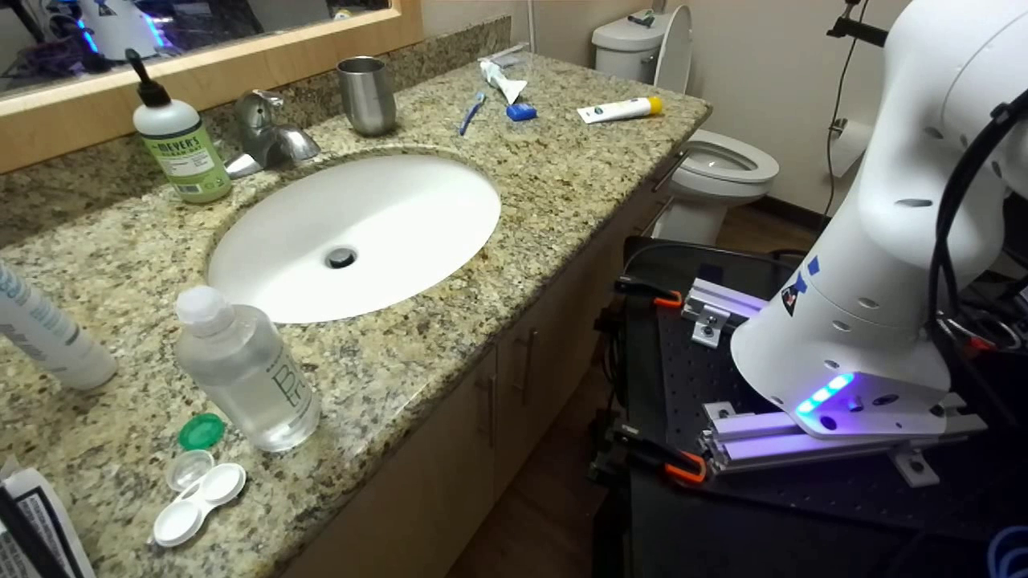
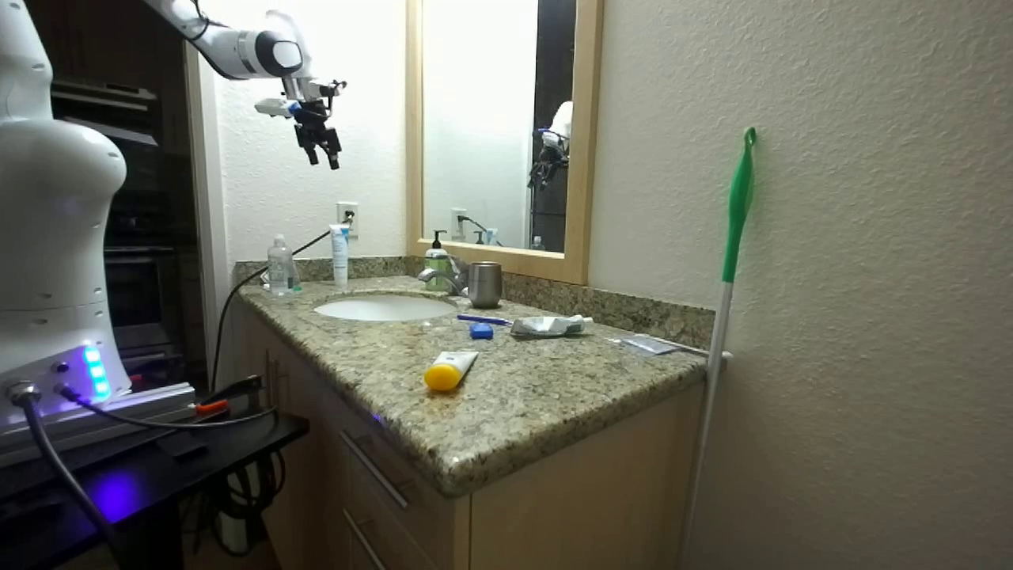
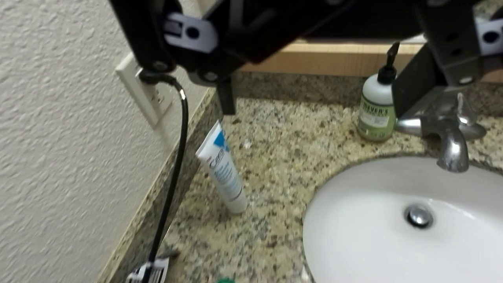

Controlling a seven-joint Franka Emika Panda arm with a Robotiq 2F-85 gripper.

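High above the far left part of the counter, my gripper (image 2: 320, 163) is open and holds nothing, its fingers pointing down. In the wrist view its dark fingers stand wide apart across the top. Upright on the counter near the wall is a white and blue CeraVe tube (image 3: 222, 169), well below the gripper and not touched. The green-labelled soap pump bottle (image 3: 377, 111) stands by the faucet (image 3: 450, 136). A clear bottle (image 1: 252, 376) with a white cap is at the front left of the sink (image 1: 414, 226). Beside it lie a green lid (image 1: 201, 432) and a white contact lens case (image 1: 198, 505).
A steel cup (image 1: 367, 96) stands behind the sink. Farther right lie a toothbrush (image 1: 472, 114), a blue case (image 1: 521, 111), a crumpled tube (image 2: 548, 326) and a yellow-capped tube (image 1: 622, 110). A black cord (image 3: 177, 160) hangs from the wall outlet (image 3: 146, 92).
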